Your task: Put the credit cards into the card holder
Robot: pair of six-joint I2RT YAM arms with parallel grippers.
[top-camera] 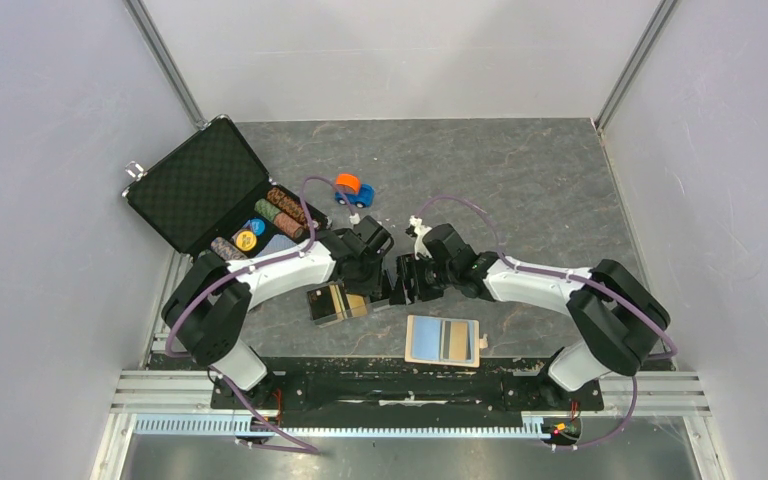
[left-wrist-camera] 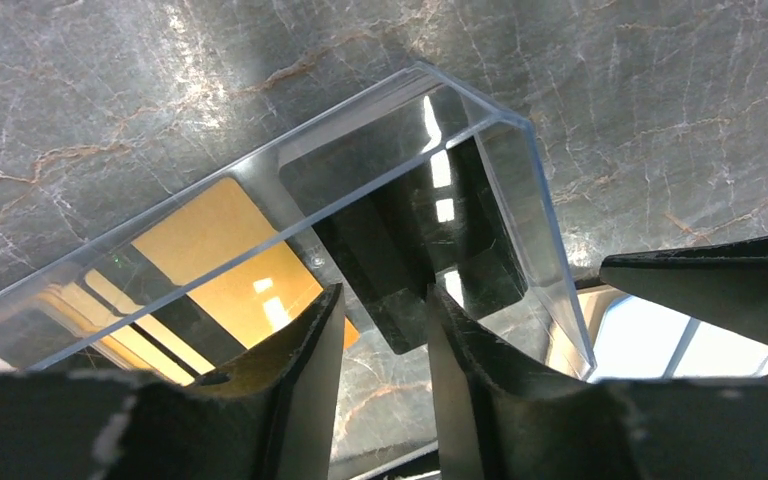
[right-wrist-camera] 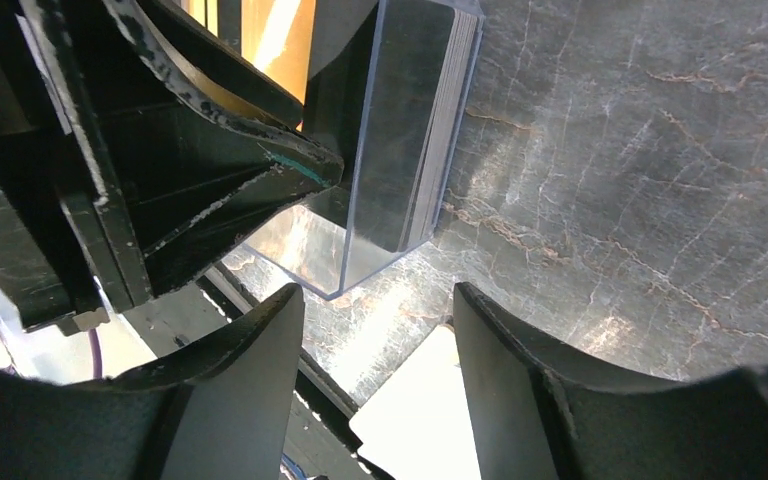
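The clear plastic card holder [left-wrist-camera: 556, 240] lies on the grey table under both arms. Black cards [left-wrist-camera: 410, 260] lean at one end of it, and gold-and-black cards [left-wrist-camera: 230, 240] fill the other part. Seen edge-on, the black stack [right-wrist-camera: 415, 140] stands close to the holder's clear end wall. Over the holder, my left gripper is part open, with a gap between its fingers. My right gripper is open beside the holder's right end, nothing between its fingers. From above, the arms hide much of the holder.
A pale wooden tray [top-camera: 442, 362] with blue and tan bands lies at the front. An open black case [top-camera: 200, 185] of coloured rolls stands at left, near a blue-and-orange toy [top-camera: 355, 192]. The table's right and back are bare.
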